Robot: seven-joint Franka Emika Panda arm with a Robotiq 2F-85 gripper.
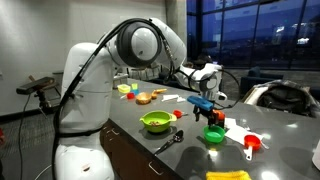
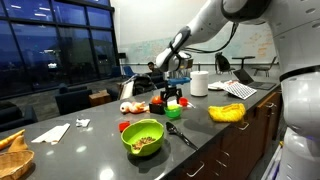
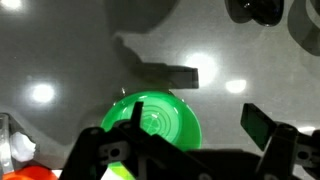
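Observation:
In the wrist view my gripper stands open, its two dark fingers well apart and nothing held between them. A green bowl [image 3: 150, 122] lies below, partly covered by the left finger. Bare grey table shows under the gap and the right finger. From the side, the gripper [image 1: 205, 116] hangs above the table close to the green bowl [image 1: 213, 133], on its far side. Whether the fingertips touch anything is too small to tell.
A larger green bowl [image 2: 144, 137] and a black spatula [image 1: 167, 142] lie nearer the arm. A red ladle [image 1: 251, 142] is right of the small bowl, and a yellow cloth [image 1: 228, 175] lies at the front. Red items and a dark box [image 2: 157, 106] crowd the gripper's surroundings.

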